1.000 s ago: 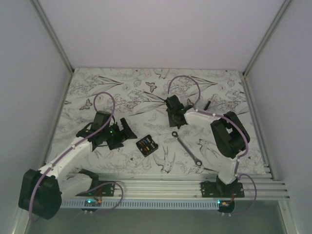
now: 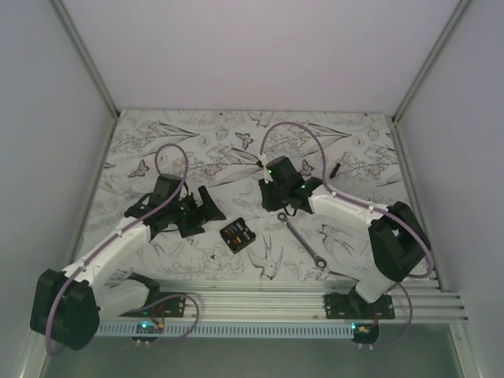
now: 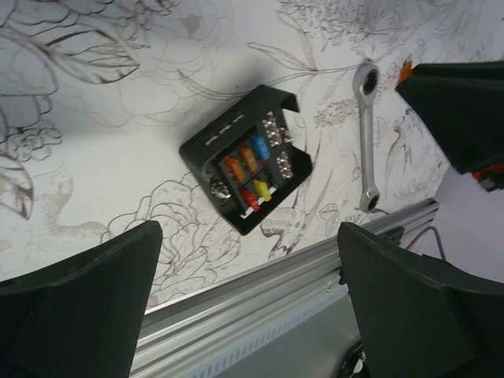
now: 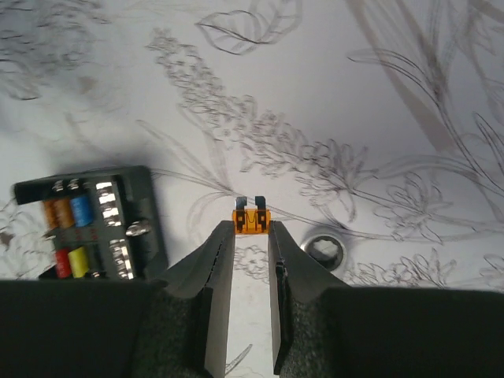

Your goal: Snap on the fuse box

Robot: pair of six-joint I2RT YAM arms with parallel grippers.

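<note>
The open black fuse box [image 2: 237, 234] lies on the table between the arms, with coloured fuses and metal contacts inside; it shows centrally in the left wrist view [image 3: 246, 161] and at lower left in the right wrist view [image 4: 146, 213]. My left gripper [image 2: 201, 213] stands open left of the box, nothing between its fingers. My right gripper is shut on a small orange fuse with dark prongs, held above and to the right of the box.
A double-ended wrench [image 2: 302, 242] lies right of the fuse box. A small black bar [image 2: 335, 170] lies at the back right behind the right arm. The back left of the table is clear.
My right arm has moved to the left and slightly toward the front, closer to the fuse box. The left arm has barely moved; the box is unchanged.
</note>
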